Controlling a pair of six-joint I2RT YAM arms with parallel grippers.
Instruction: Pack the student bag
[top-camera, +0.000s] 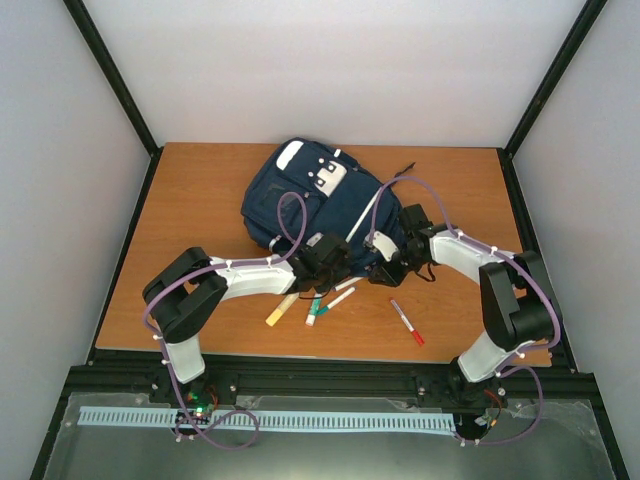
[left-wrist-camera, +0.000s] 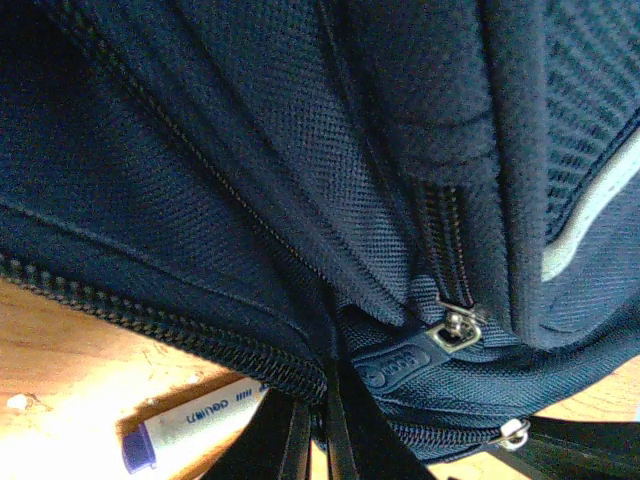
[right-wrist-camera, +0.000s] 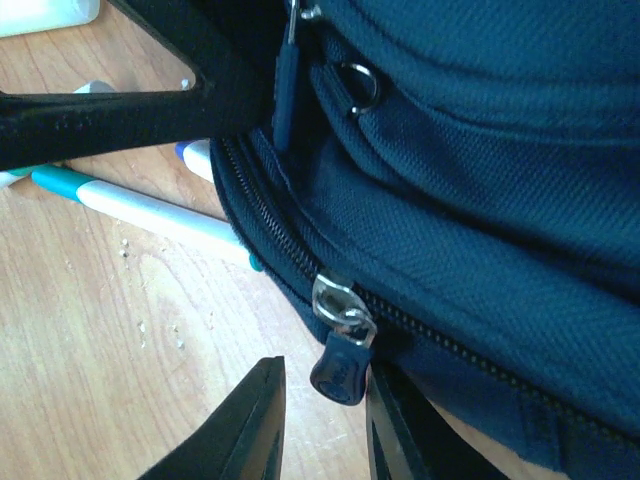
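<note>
The dark blue bag (top-camera: 345, 195) lies across the back middle of the table. At its near edge, my left gripper is shut on the zippered fabric edge. My right gripper (top-camera: 378, 272) is low at the bag's near right corner. In the right wrist view, a zipper pull tab (right-wrist-camera: 341, 372) hangs at its fingertips (right-wrist-camera: 268, 372), close to the right-hand finger. A gap shows on the tab's left side, so whether it is pinched is unclear. The left gripper's black fingers (right-wrist-camera: 215, 110) reach in at the upper left, touching the bag there.
Before the bag lie a yellow marker (top-camera: 281, 309), a teal-and-white marker (top-camera: 313, 311) and a white marker with a teal tip (top-camera: 337, 300). A red-and-white marker (top-camera: 407, 322) lies apart at the right front. The far left table is clear.
</note>
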